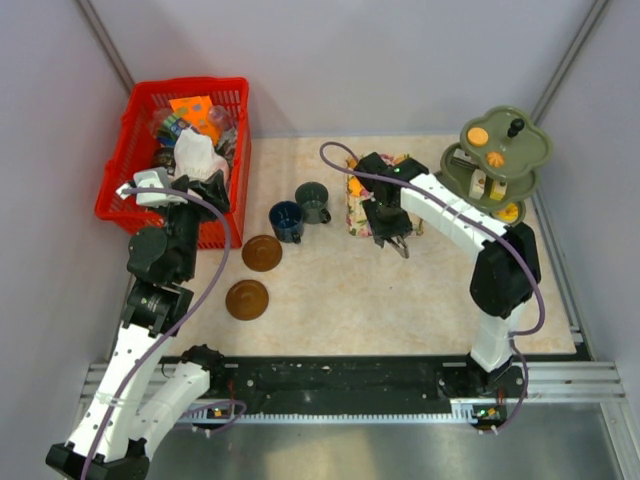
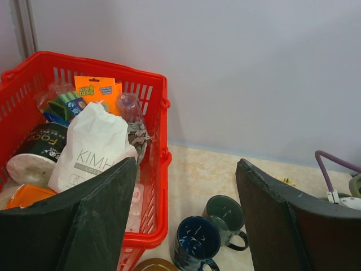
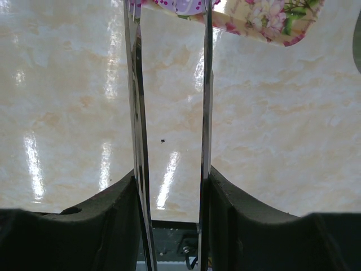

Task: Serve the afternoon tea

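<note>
My right gripper (image 1: 390, 240) hangs over the front of the floral tray (image 3: 271, 22), the long metal arms of the tongs it holds reaching a purple item (image 3: 175, 5) at the top edge of the right wrist view; the arms stand apart, open. My left gripper (image 1: 190, 190) is open over the red basket's near right side. A navy mug (image 1: 286, 222) and a dark green mug (image 1: 313, 200) stand left of the tray. Two brown saucers (image 1: 262, 253) lie left of and below the mugs. A green tiered stand (image 1: 530, 150) with small items is at back right.
The red basket (image 1: 240, 95) holds bags and packets at back left. The front middle of the table (image 1: 370, 305) is clear. Walls bound the back and both sides.
</note>
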